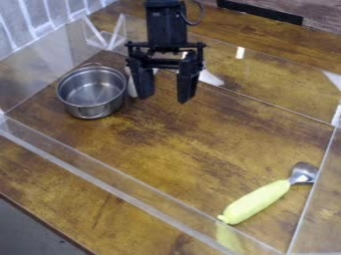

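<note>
My black gripper hangs open over the back middle of the wooden table, with nothing seen between its fingers. Left of it sits a steel pot. At the front right lies a spoon or scoop with a pale yellow handle and a metal head, well apart from the gripper.
Clear panels border the work area on the table. The middle and front of the table between pot and scoop are bare. A white object behind the gripper is partly hidden.
</note>
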